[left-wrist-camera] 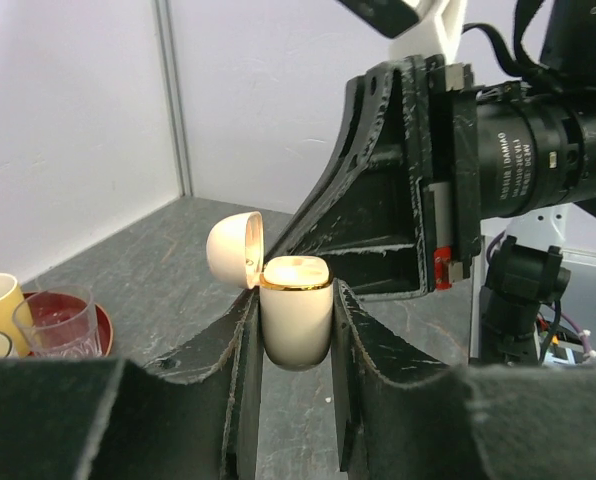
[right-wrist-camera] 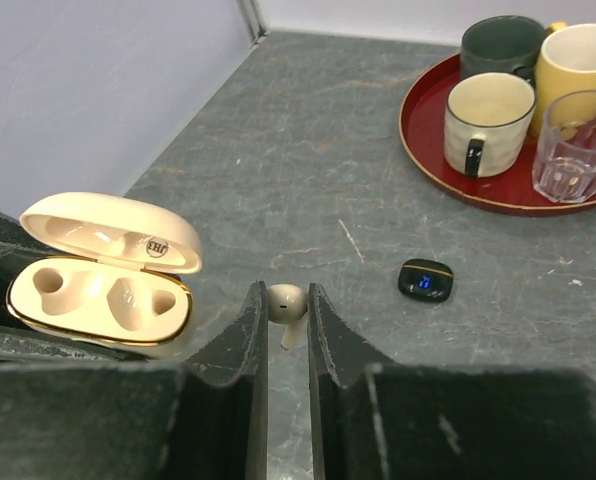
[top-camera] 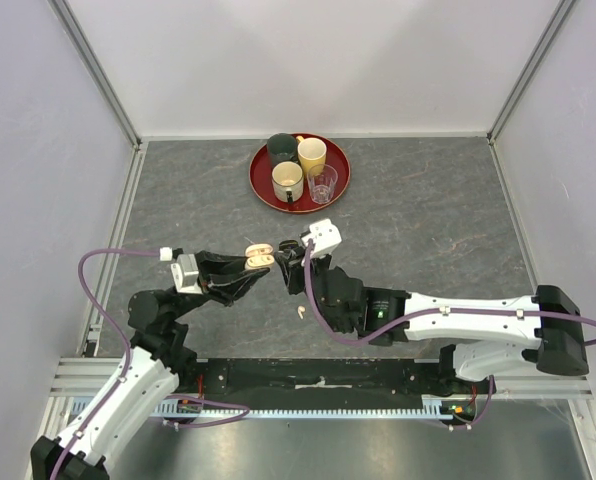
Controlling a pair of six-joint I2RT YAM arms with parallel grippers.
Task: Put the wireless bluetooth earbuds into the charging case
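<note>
My left gripper is shut on the cream charging case (right-wrist-camera: 103,300), held above the table with its lid (right-wrist-camera: 128,230) raised. Both hollows inside the case look empty in the right wrist view. At the fingertips of my right gripper, which is shut, sits a small cream earbud (right-wrist-camera: 287,302), mostly hidden by the fingers. The top view has the right gripper just right of the case, close to it; in the right wrist view the earbud is apart from the hollows. A small pale piece, apparently another earbud (top-camera: 301,312), lies on the table.
A red tray (top-camera: 263,190) with mugs and a glass (top-camera: 322,183) stands at the back. A small black device with blue digits (right-wrist-camera: 426,280) rests on the table. Grey tabletop (top-camera: 428,210) to the back right is clear.
</note>
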